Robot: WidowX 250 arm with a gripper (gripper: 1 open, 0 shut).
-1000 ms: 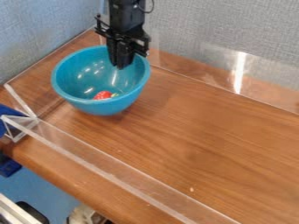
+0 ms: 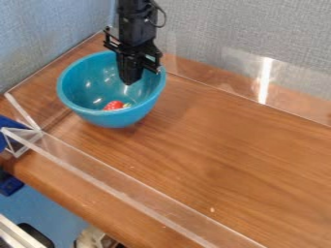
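My black gripper (image 2: 131, 68) points down into the back right part of a turquoise bowl (image 2: 105, 108), its tips just inside the rim. Its fingers look close together, with nothing visible between them. A small red object with a pale part (image 2: 114, 106) lies at the bottom of the bowl, forward and left of the fingertips and apart from them. The bowl stands upright at the back left of the wooden surface.
Clear low walls (image 2: 153, 201) edge the surface at front and back. Grey padded walls (image 2: 246, 39) stand behind and at the left. A blue object (image 2: 11, 136) sits at the far left. The wooden middle and right are clear.
My gripper has shifted slightly left and down since a second ago, staying over the back right of the bowl. The bowl and red object look about the same.
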